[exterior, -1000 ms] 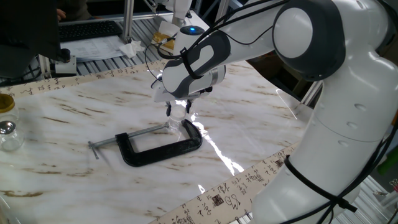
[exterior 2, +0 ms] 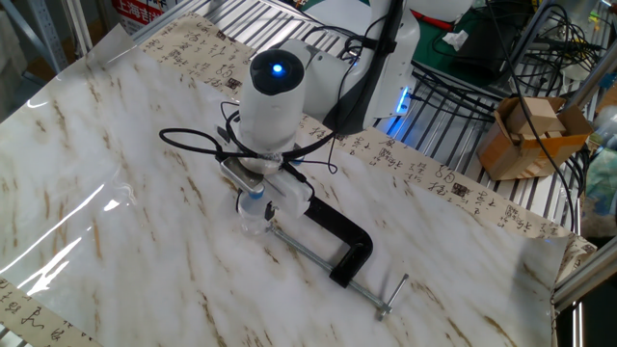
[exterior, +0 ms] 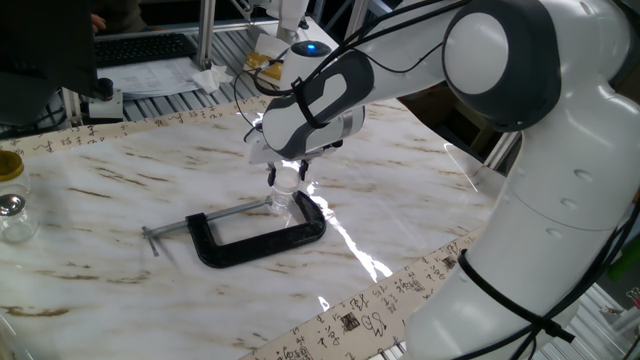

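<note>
A black C-clamp (exterior: 262,243) with a long steel screw lies on the marbled table sheet. At its open end, between the screw tip and the far finger of the frame, is a small clear container (exterior: 284,196), also visible as a clear shape (exterior 2: 253,214) in the second exterior view. My gripper (exterior: 287,174) points down right over it, its dark fingers (exterior: 271,175) apart on either side of the container's upper part. Whether they press on it cannot be made out. The hand hides much of this spot in the second exterior view.
Clear jars, one with a yellow lid (exterior: 10,166) and one with a silver lid (exterior: 12,206), stand at the table's left edge. A cardboard box (exterior 2: 533,137) sits off the table beyond its edge. Most of the marbled sheet (exterior 2: 106,222) is bare.
</note>
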